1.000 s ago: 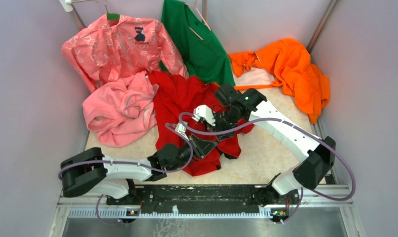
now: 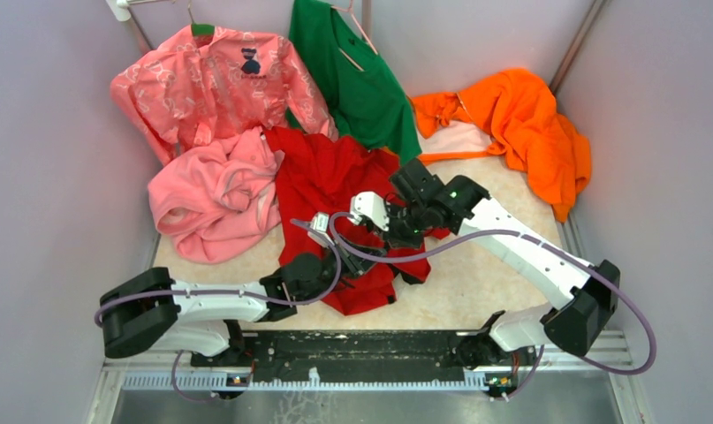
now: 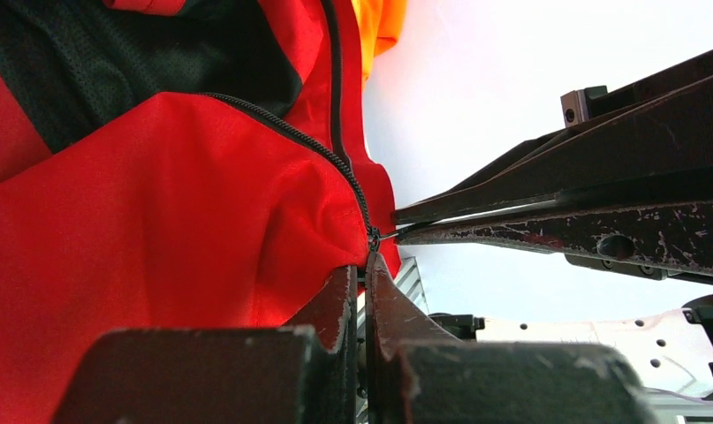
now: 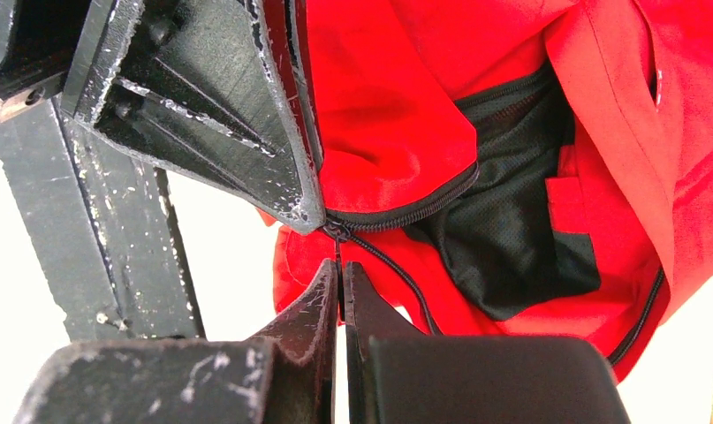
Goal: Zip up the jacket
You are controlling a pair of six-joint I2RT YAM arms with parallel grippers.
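The red jacket (image 2: pixel 326 168) lies in the middle, partly under both arms. Its zipper slider (image 3: pixel 374 238) sits where the black zipper tapes meet, with a thin pull sticking out. My left gripper is shut on the jacket's edge just below the slider, with little or nothing thick between its fingertips. My right gripper is shut at the slider (image 4: pixel 337 229), apparently on its thin pull. In each wrist view the other gripper's dark fingers reach in right beside the slider.
A pink garment (image 2: pixel 211 203) lies at left, a printed pink jacket (image 2: pixel 211 88) and a green top (image 2: pixel 344 88) hang behind, and an orange garment (image 2: pixel 538 141) is at right. Bare table shows at the front right.
My right arm has moved slightly toward the front and right. The left arm has shifted slightly left. Both grippers stay close together over the jacket.
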